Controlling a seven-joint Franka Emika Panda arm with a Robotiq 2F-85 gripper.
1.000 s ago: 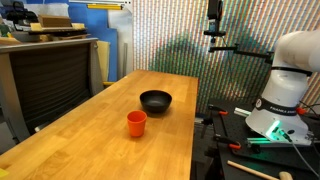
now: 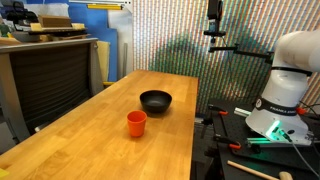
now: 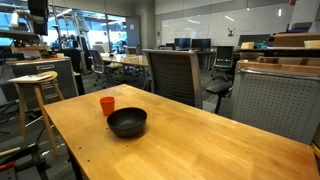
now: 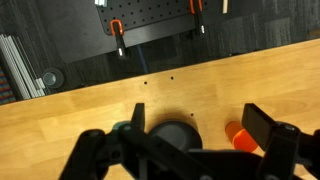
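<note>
A black bowl (image 2: 155, 101) sits upright on the wooden table, with an orange-red cup (image 2: 136, 123) standing a short way off and not touching it. In exterior view 2 the same bowl (image 3: 127, 123) is nearer the camera than the cup (image 3: 107, 105). Looking down in the wrist view, I see the bowl (image 4: 176, 131) below the gap of my gripper and the cup (image 4: 240, 136) close to its right finger. The fingers are wide apart with nothing between them, well above the table. The bowl's lower part is hidden by the gripper.
Most of the wooden table (image 3: 205, 143) is bare. A black office chair (image 3: 174, 78) stands along one side. The dark robot mount (image 4: 165, 25) borders the table edge, with tools lying on it. A stool (image 3: 38, 95) stands off the table.
</note>
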